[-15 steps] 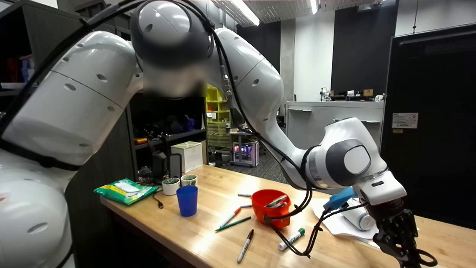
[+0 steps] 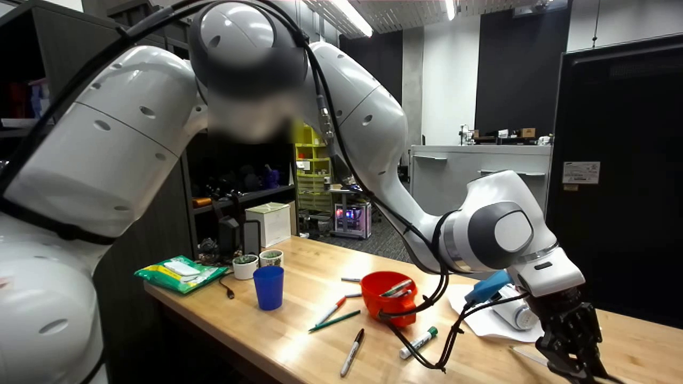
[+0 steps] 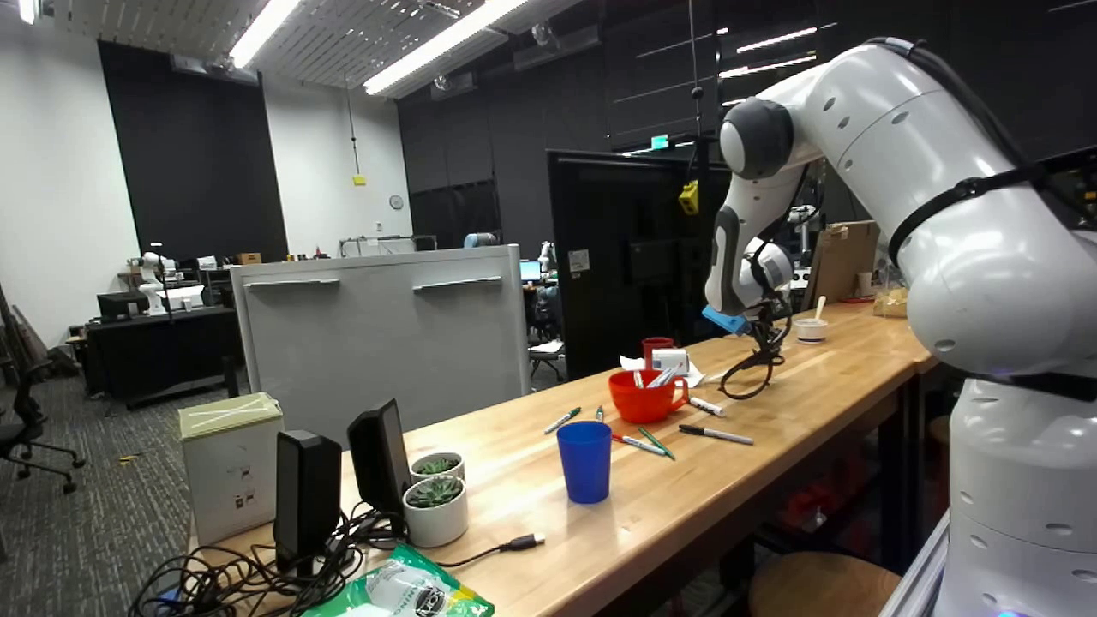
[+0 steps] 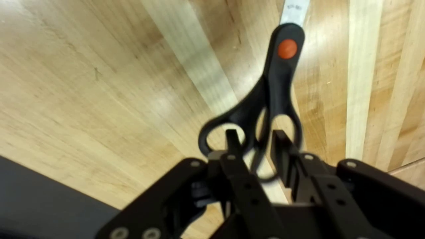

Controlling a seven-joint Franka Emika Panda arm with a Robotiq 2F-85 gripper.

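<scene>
Black-handled scissors (image 4: pixel 283 73) with an orange pivot fill the middle of the wrist view, their blades running out past the top edge. My gripper is shut on their handles, with part of the finger loops between its fingers. The lower handle ends are partly hidden by the gripper. In exterior view 1 the gripper (image 2: pixel 579 371) is low at the right edge of the picture, and the pale scissor blade (image 2: pixel 529 356) sticks out to its left. Whether the blade touches the table cannot be told. In exterior view 2 cables partly cover the gripper (image 3: pixel 763 355).
Left of the gripper are a white bottle (image 2: pixel 517 313) on paper and a red mug (image 2: pixel 384 301) holding markers. Several loose pens and markers lie around the mug. A blue cup (image 2: pixel 269 288) stands farther left. Bare wood surrounds the scissors in the wrist view.
The arm has barely shifted. The scissors have swung in the gripper's grasp: the blade shows farther out and steeper, and the handle loop at the right has dropped lower.
</scene>
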